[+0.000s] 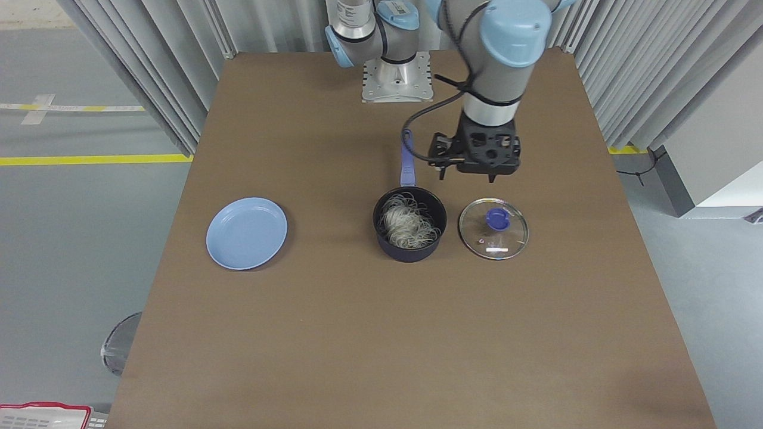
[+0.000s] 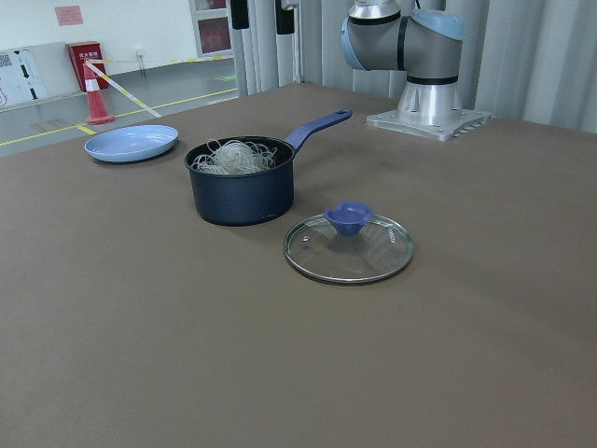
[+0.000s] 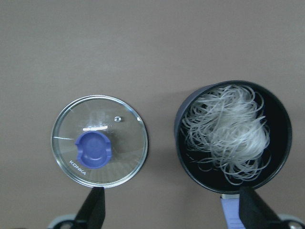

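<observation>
My gripper [image 1: 466,174] hangs open above the table, behind the pot and lid, its fingers apart with nothing between them in the wrist view. A dark saucepan [image 1: 382,242] with a blue handle [image 2: 320,124] holds white noodles [image 3: 224,129]. Its glass lid [image 1: 475,232] with a blue knob [image 3: 93,150] lies separately beside it on the table, to the right in the front view. A light blue plate [image 1: 246,233] lies left of the pot.
The brown table [image 1: 408,336] is clear across its front and sides. My own arm [image 1: 397,86] stands at the back, with curtains behind it.
</observation>
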